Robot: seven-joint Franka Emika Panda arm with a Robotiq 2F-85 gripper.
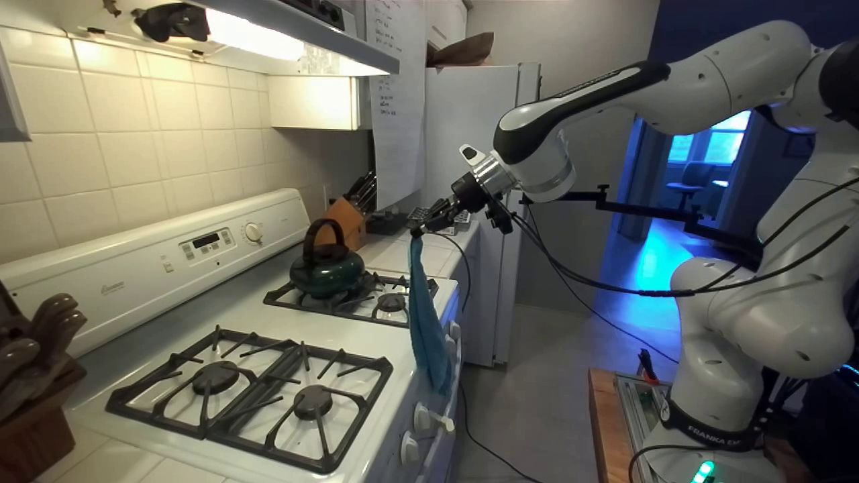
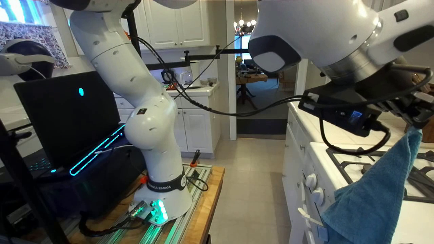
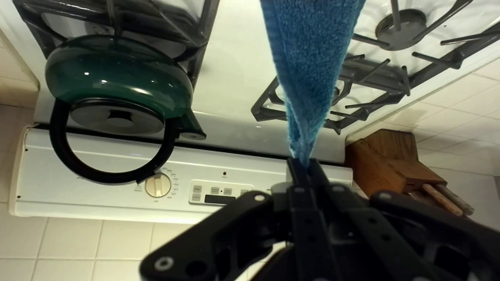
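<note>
A blue towel [image 1: 428, 322] hangs from my gripper [image 1: 418, 232], which is shut on its top corner. In the wrist view the towel [image 3: 311, 61] narrows to a gathered tip between the fingertips of the gripper. Exterior view 2 has the towel [image 2: 374, 195] spreading wider toward its bottom, beside the stove front with its knobs and handle. Whether its lower part touches the oven handle [image 2: 310, 217] I cannot tell.
A green kettle [image 1: 326, 270] sits on a back burner of the white stove [image 1: 322, 330]. Knife blocks stand at both ends, one [image 1: 342, 221] beyond the kettle and another [image 1: 36, 410] at near left. Open floor [image 1: 539, 386] separates stove and robot base.
</note>
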